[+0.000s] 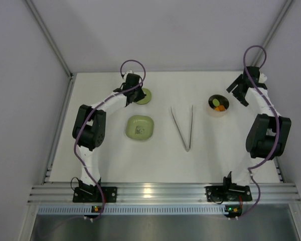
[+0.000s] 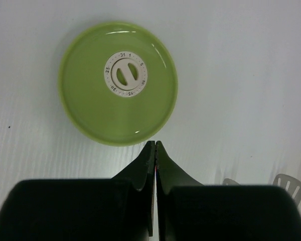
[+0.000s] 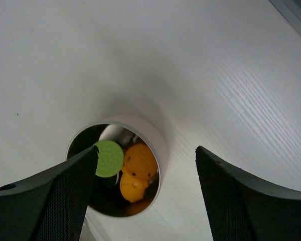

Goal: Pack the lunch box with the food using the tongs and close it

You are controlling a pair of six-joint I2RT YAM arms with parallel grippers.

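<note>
In the left wrist view a green round lid with a white dial lies flat, just beyond the tips of my left gripper. That gripper is shut with nothing between its fingers. From above, the lid peeks out beside the left hand. A pale round pot holds a green disc and orange pieces. My right gripper is open above the table, with the pot low and left in its view. The top view puts the right gripper to the right of the pot.
A green square dish sits on the table below the lid. A pair of open tongs forms a V at mid-table. The V of the tongs lies between the lid and the pot. Walls bound both sides and the back.
</note>
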